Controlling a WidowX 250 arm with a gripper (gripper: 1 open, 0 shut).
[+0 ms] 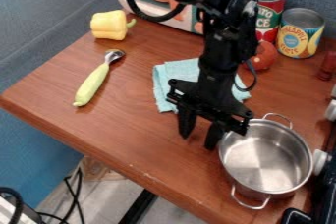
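My black gripper [199,134] points down at the wooden table just left of a steel pot [261,162]. Its two fingers stand apart, with wood visible between them and nothing held. A folded light-blue cloth [179,75] lies behind the gripper, partly hidden by it.
A yellow pepper [109,26] and a green-handled utensil [89,84] lie on the left. Cans [300,36], a tomato [260,57] and a toaster-like appliance are at the back. Dark equipment lines the right edge. The table's front left [118,125] is clear.
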